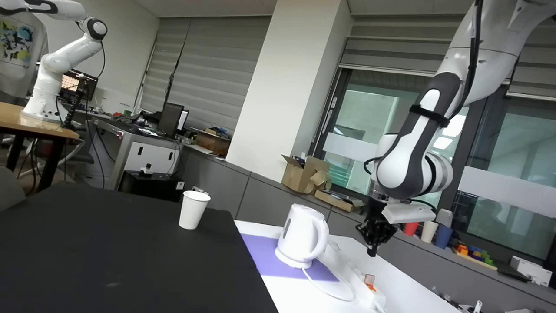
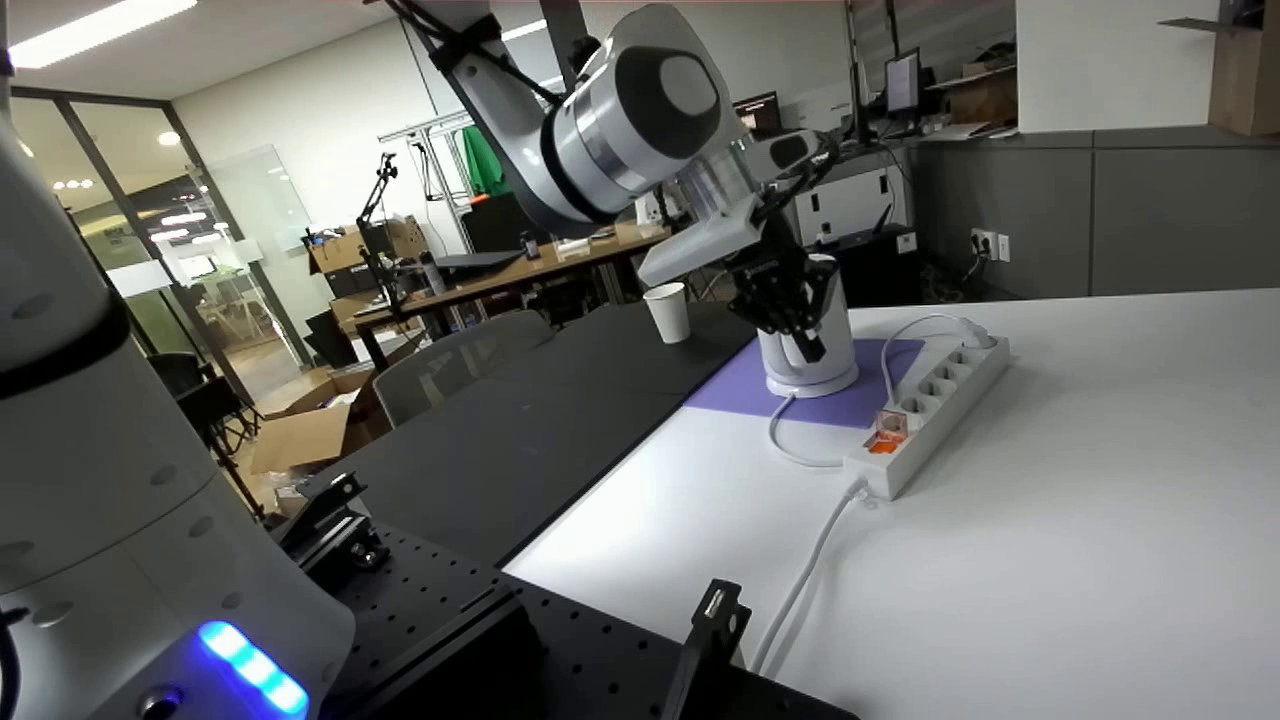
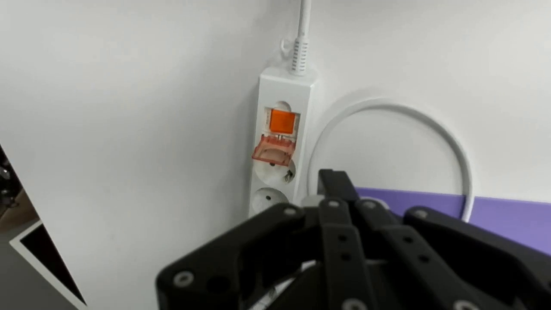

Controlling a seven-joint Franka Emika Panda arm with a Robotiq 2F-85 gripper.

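Note:
Below my gripper lies a white power strip point(image 3: 284, 93) on the white table. Its orange switch point(image 3: 282, 122) is uncovered, with the clear reddish cover point(image 3: 275, 150) flipped up over the nearest socket. The gripper is shut, its fingertips together with nothing showing between them, and in the wrist view they appear to the right of the sockets. In exterior view 1 the gripper point(image 1: 372, 253) hangs in the air above the strip's side of the table. A white electric kettle point(image 1: 302, 235) stands upright on a purple mat point(image 1: 259, 249); in exterior view 2 the gripper partly hides the kettle point(image 2: 828, 360).
A white paper cup point(image 1: 193, 210) stands on the black table point(image 1: 120, 255) beside the white one. The kettle's cord point(image 3: 459, 150) loops over the tabletop next to the strip. Much of the white table point(image 2: 1080, 516) is bare on the strip's far side from the kettle.

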